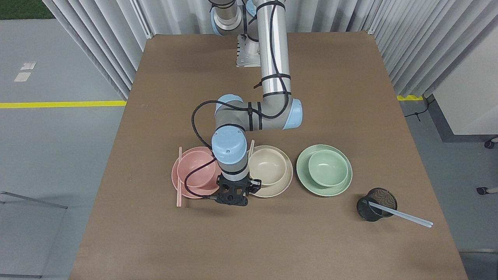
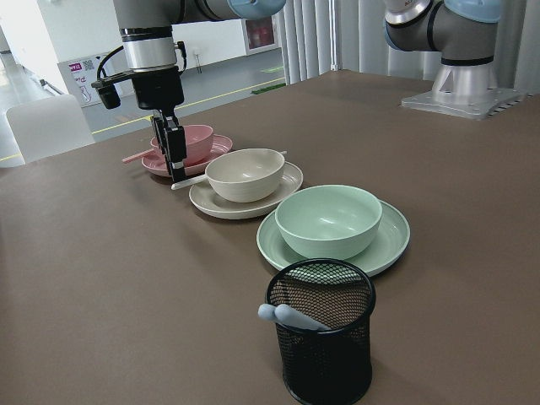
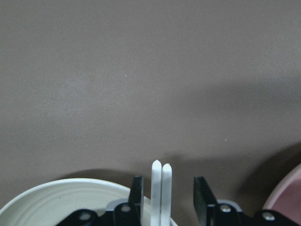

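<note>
My gripper stands open low over the ends of two white chopsticks (image 3: 156, 188), which lie between its black fingers in the wrist view. The chopsticks rest at the edge of a cream plate (image 1: 275, 189) holding a cream bowl (image 2: 245, 175). On one side is a pink bowl (image 1: 196, 165) on a pink plate with pink chopsticks (image 1: 179, 196); on the other, a green bowl (image 1: 327, 168) sits on a green plate (image 1: 303, 172).
A black mesh cup (image 1: 373, 207) with pale blue chopsticks (image 1: 406, 217) stands at the right. The table's front (image 1: 261, 247) is clear. My arm's base stands at the back.
</note>
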